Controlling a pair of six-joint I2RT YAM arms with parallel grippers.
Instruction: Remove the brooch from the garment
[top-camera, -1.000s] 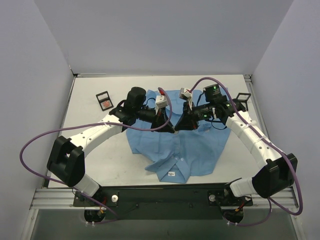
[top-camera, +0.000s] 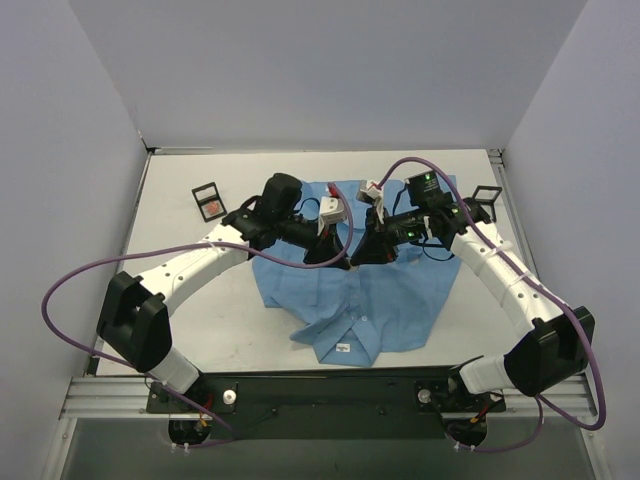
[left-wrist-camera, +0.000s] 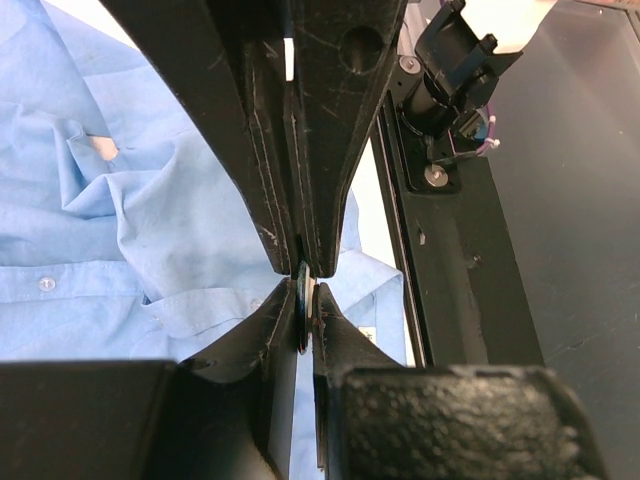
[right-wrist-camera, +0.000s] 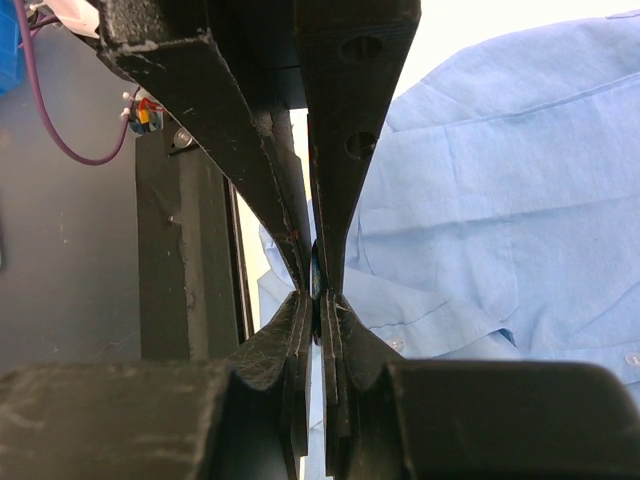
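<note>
A light blue garment (top-camera: 400, 310) lies spread on the white table. Above its middle my left gripper (top-camera: 336, 258) and right gripper (top-camera: 362, 258) meet tip to tip. In the left wrist view a thin, shiny edge, apparently the brooch (left-wrist-camera: 304, 305), sits between the fingertips of my left gripper, with the other gripper's tips right behind it. In the right wrist view my right gripper is shut on the same thin piece (right-wrist-camera: 316, 270). Whether it is still attached to cloth is hidden by the fingers.
Small dark frames stand at the table's left (top-camera: 210, 202) and right (top-camera: 486, 200). The white table (top-camera: 190, 300) is bare on the left side except for a small dark frame. The garment's folds fill the middle.
My left arm's wrist has shifted slightly right and down in the top view. The right arm and garment look unchanged.
</note>
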